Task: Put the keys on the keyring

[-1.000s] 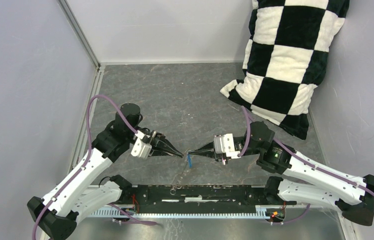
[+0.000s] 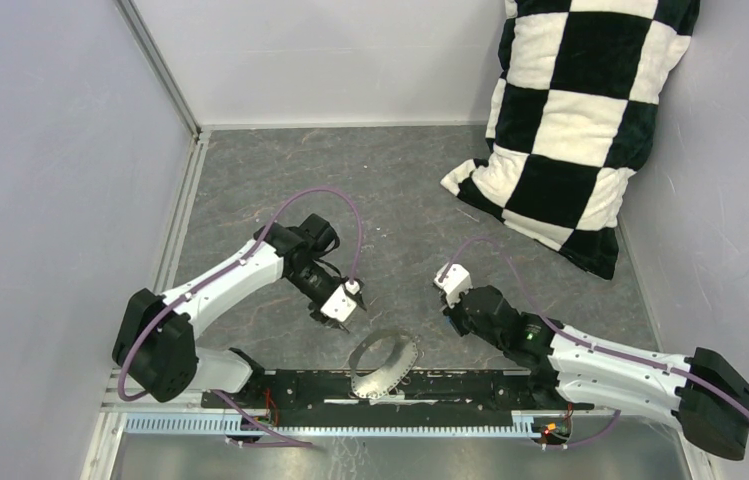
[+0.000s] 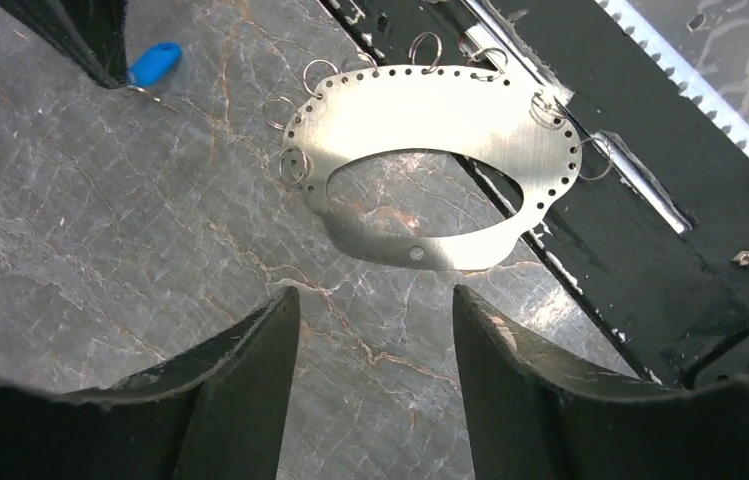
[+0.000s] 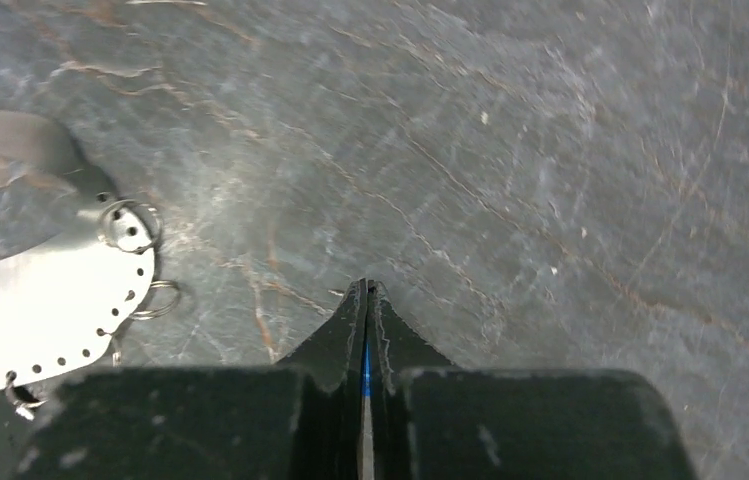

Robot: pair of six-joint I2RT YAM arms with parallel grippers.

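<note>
A flat silver oval plate [image 3: 410, 100] with a large opening, a row of small holes and several wire rings lies partly on the floor, partly over the black rail. Just short of the plate in the left wrist view, my left gripper stands open, empty. My right gripper is shut, with a thin strip of blue key [image 4: 366, 372] showing between its fingers. The key's blue head [image 3: 155, 64] and thin metal blade stick out at the right gripper's tip in the left wrist view. Plate and key are apart.
Along the front runs a black rail [image 2: 450, 385] with a toothed white strip [image 2: 330, 431]. A black-and-white checkered cushion [image 2: 570, 120] leans at the back right. Grey floor [image 2: 340, 155] behind the arms is clear.
The plate, earlier edge-on between the grippers, now lies flat at the front. My left gripper has opened and tipped downward; the right has drawn back to the right with the blue key.
</note>
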